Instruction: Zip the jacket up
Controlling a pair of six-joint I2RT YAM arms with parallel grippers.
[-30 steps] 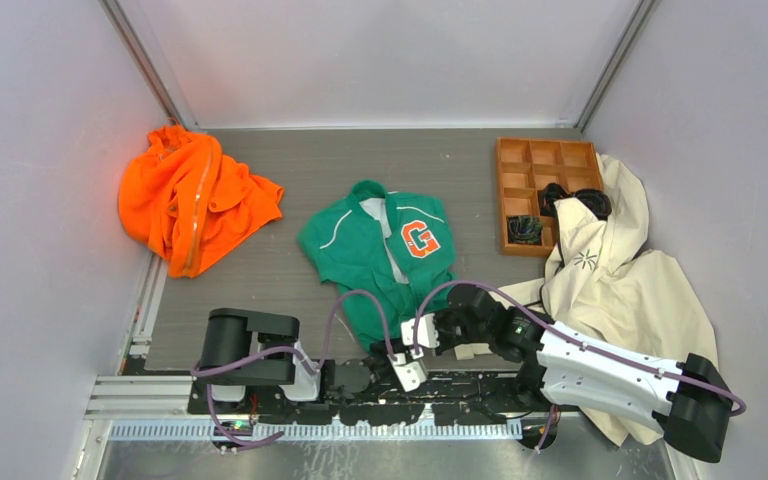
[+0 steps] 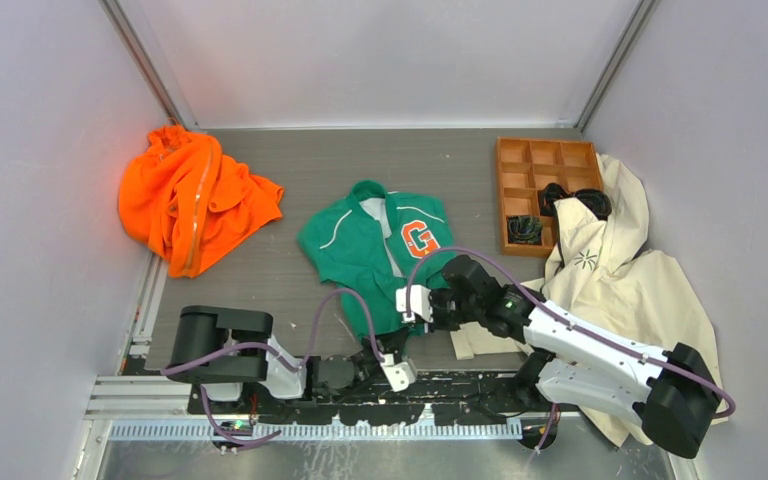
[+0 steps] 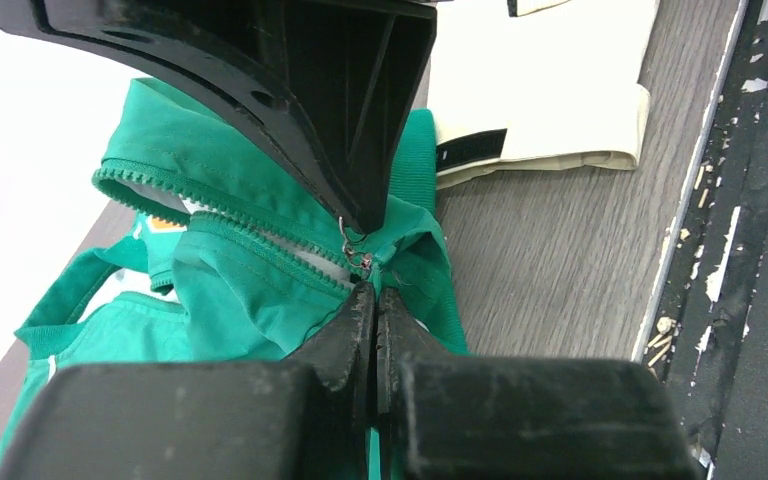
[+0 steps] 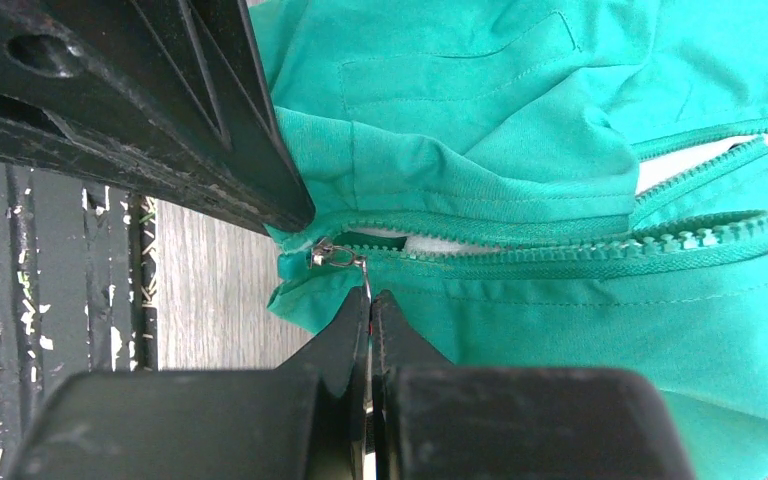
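The green jacket [image 2: 360, 240] lies spread with its collar away from me. Its two zipper tapes [image 4: 600, 250] run close together, partly apart. My left gripper is shut at the lower end of the front, fingertips pinching the green fabric edge beside the metal slider. My right gripper is shut on the zipper's pull tab, just below the metal slider [image 4: 322, 254]. In each wrist view the other gripper's black body reaches in close to the slider.
An orange garment [image 2: 190, 200] lies at left. A wooden divided tray [image 2: 515, 160] with dark items and a cream garment [image 2: 630, 310] are at right. Bare table shows behind the jacket and left of it.
Both arms have shifted slightly: the right one up the jacket, away from the front edge, the left one a little to the left. The jacket's upper part looks unchanged.
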